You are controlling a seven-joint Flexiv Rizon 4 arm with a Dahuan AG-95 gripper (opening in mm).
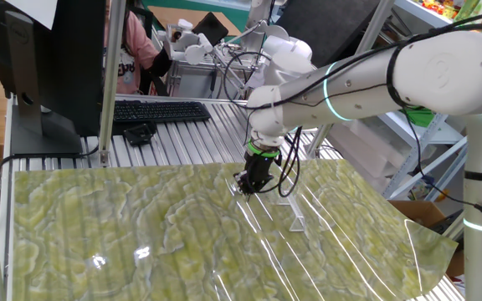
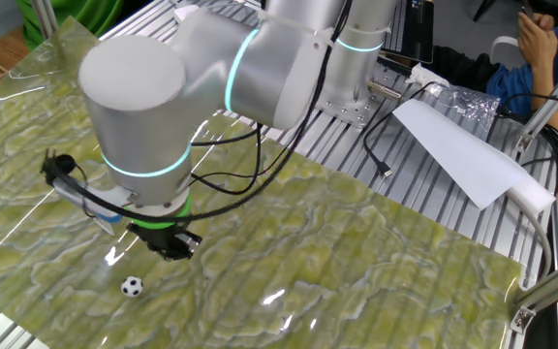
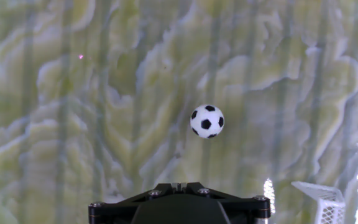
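Note:
A small black-and-white ball (image 3: 207, 121) lies on the green marbled mat in the wrist view, a little ahead of my gripper and right of its centre line. The fingertips meet at the bottom of that view, and nothing shows between them. Exterior view 2 has the ball (image 2: 132, 287) on the mat, in front and to the left of the gripper (image 2: 184, 252), clearly apart from it. Above the far part of the mat, the gripper (image 1: 242, 186) appears in exterior view 1; I cannot make out the ball there.
A small white goal-like frame with netting (image 3: 331, 208) stands at the wrist view's lower right; the same white frame (image 1: 297, 221) is right of the gripper in exterior view 1. A keyboard (image 1: 161, 111) and monitor stand (image 1: 44, 134) lie beyond the mat (image 1: 99, 217). Its left half is clear.

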